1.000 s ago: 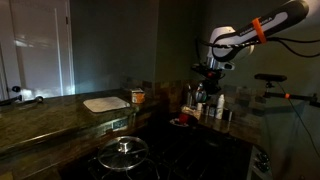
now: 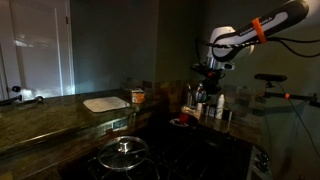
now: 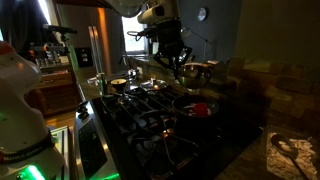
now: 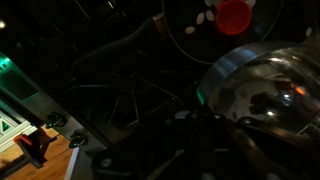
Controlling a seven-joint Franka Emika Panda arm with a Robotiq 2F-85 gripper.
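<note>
My gripper (image 3: 176, 72) hangs in the air above the black stove (image 3: 150, 130), pointing down; it looks shut, with nothing clear between its fingers. In exterior view 1 it shows at the upper right. A shiny, rounded metal or glass piece (image 4: 265, 85) fills the right of the wrist view, close to the dark fingers; whether they touch cannot be told. A dark pan (image 3: 185, 103) on the stove holds a red bowl or cup (image 4: 233, 16). A pot with a glass lid (image 2: 123, 153) stands at the stove's near left in exterior view 1.
A pale board (image 2: 106, 104) and an orange-labelled tub (image 2: 138, 96) rest on the counter. Utensils and bottles (image 2: 220, 106) crowd the far corner. A spoon (image 3: 290, 150) lies on a light mat at the right. The wall stands close behind the stove.
</note>
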